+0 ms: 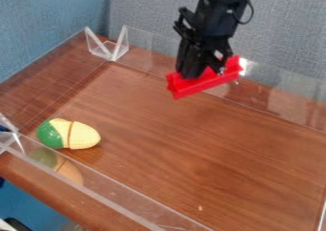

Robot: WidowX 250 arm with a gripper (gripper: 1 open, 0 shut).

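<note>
My black gripper (204, 63) hangs over the back of the wooden tray, at the upper middle of the view, with a red block (201, 82) at its lower end. Whether its fingers are closed on the block, or only shut against it, is hard to see. A green and yellow egg-shaped object (69, 134) lies on the wooden floor (192, 168) at the left.
Clear plastic walls (283, 90) edge the tray, with clear plastic brackets (107, 46) at the back left and near the left edge. The middle and right of the floor are clear.
</note>
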